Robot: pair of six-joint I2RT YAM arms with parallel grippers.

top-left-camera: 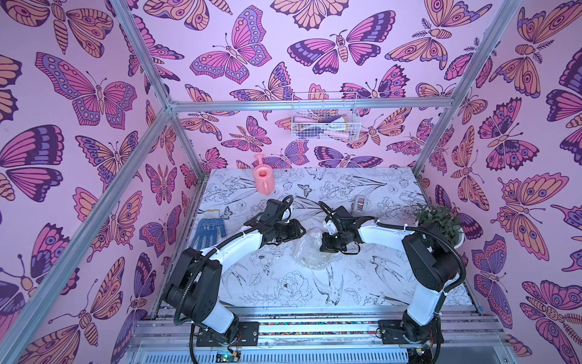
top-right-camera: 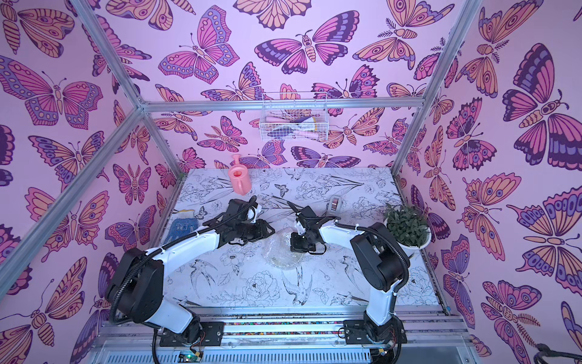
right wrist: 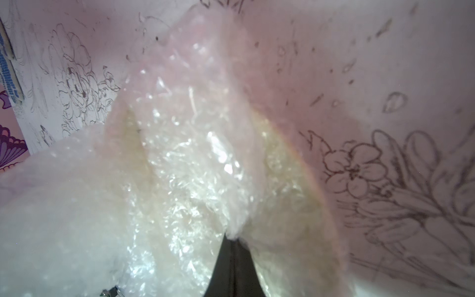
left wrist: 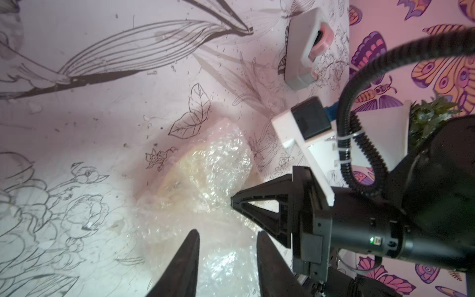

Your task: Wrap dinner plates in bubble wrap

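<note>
A plate (right wrist: 296,198) with a pale yellowish rim lies near the middle of the table, mostly covered by crinkled, clear bubble wrap (left wrist: 222,158). My right gripper is shut, its fingertips at a fold of the wrap above the plate. Whether film is pinched between them is hard to tell. To the left, my left gripper stands part open, with a gap between its fingers. Wrap shows below and beyond that gap, and nothing appears gripped. From above, the two grippers face each other over the wrapped plate, a small distance apart.
A pink watering can (top-left-camera: 264,180) stands at the back left, near a blue glove (top-left-camera: 209,231). Behind the right arm lies a small grey-white device (top-left-camera: 360,203). A potted plant (top-left-camera: 439,223) sits at the right edge. The front of the table is clear.
</note>
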